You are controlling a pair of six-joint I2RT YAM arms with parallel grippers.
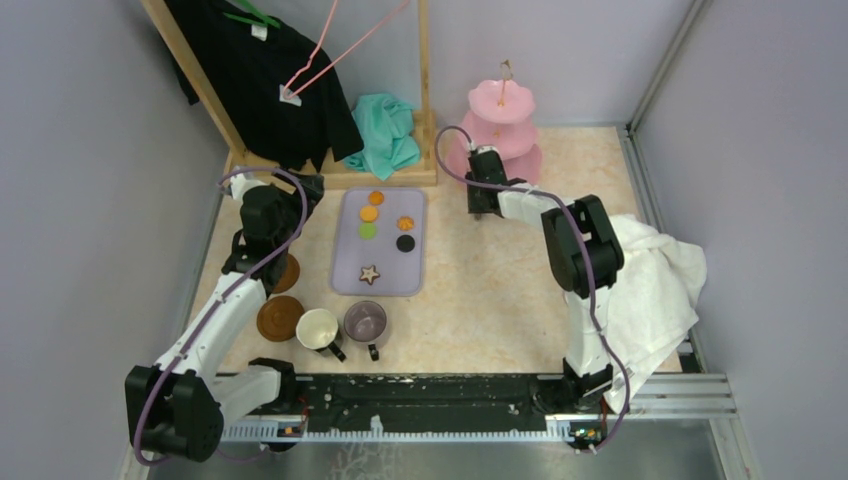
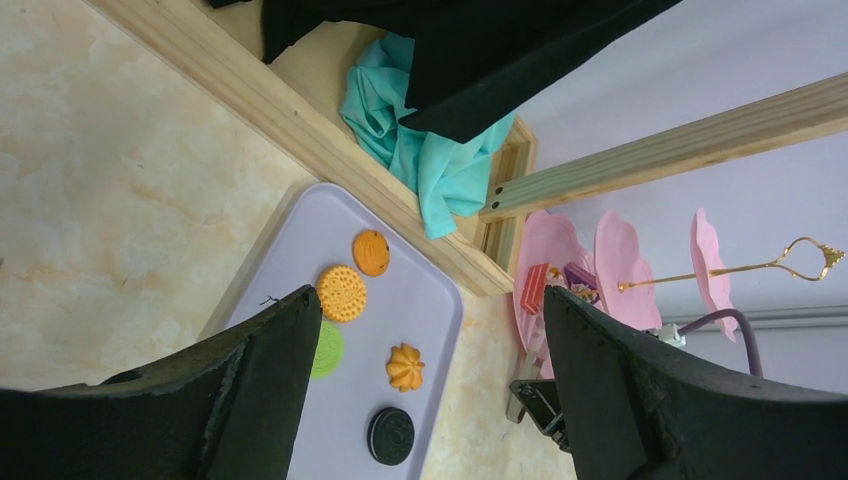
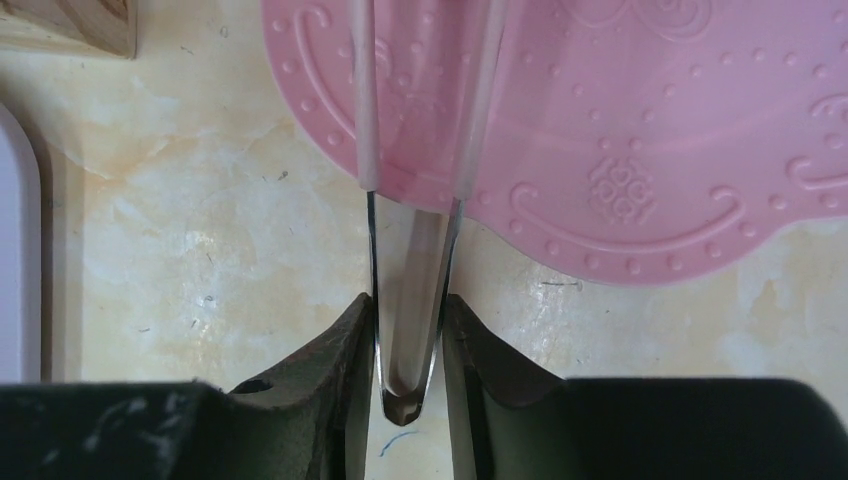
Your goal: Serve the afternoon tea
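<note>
A pink three-tier stand (image 1: 502, 100) stands at the back right. My right gripper is at its front, its fingers on either side of the metal end of tongs (image 3: 460, 150), which reach over the bottom plate (image 3: 640, 190); whether they grip is unclear. A lilac tray (image 1: 380, 260) holds round biscuits (image 2: 342, 294), a green disc (image 1: 367, 230), a flower-shaped piece (image 2: 405, 368), a dark biscuit (image 2: 390, 437) and a star biscuit (image 1: 369, 274). My left gripper hangs at the tray's left, open and empty.
Two mugs (image 1: 366, 322) and wooden coasters (image 1: 280, 318) lie front left. A wooden rack (image 1: 426, 80) with black garment and teal cloth is at the back left. A white towel (image 1: 655, 300) lies at right. The front middle of the table is clear.
</note>
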